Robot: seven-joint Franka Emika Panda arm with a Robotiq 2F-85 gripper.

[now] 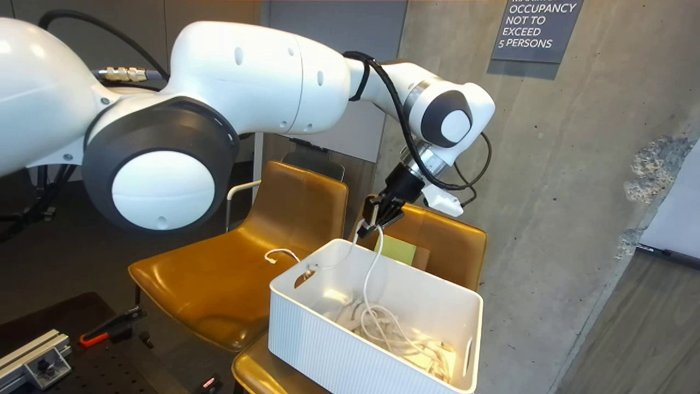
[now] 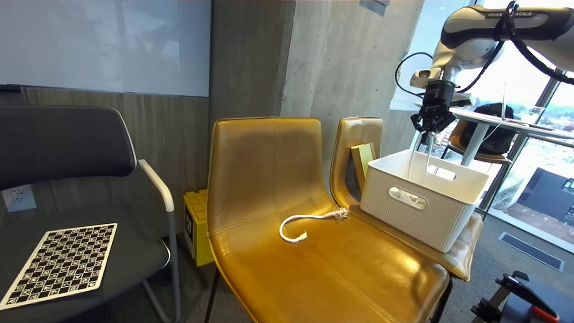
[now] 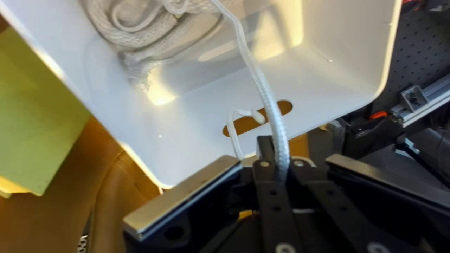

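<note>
My gripper (image 1: 369, 227) is above the white bin's far left end, shut on a white rope. In the wrist view the rope (image 3: 260, 78) runs from the pile up to the fingers and lies between the fingertips. A short free end (image 3: 234, 126) hangs on the other side, inside the bin in front of its handle hole. The ribbed white bin (image 1: 305, 338) stands on a tan chair and holds a heap of coiled rope (image 1: 400, 338). From the side, both rope strands drop from the gripper (image 2: 428, 135) into the bin. The exact pinch is partly hidden by the fingers.
Another tan chair (image 2: 323, 274) beside the bin bears a separate short piece of white rope (image 2: 309, 218). A green and yellow block (image 2: 363, 157) leans against the backrest behind the bin. A clamp with a red handle (image 1: 98, 337) lies at lower left.
</note>
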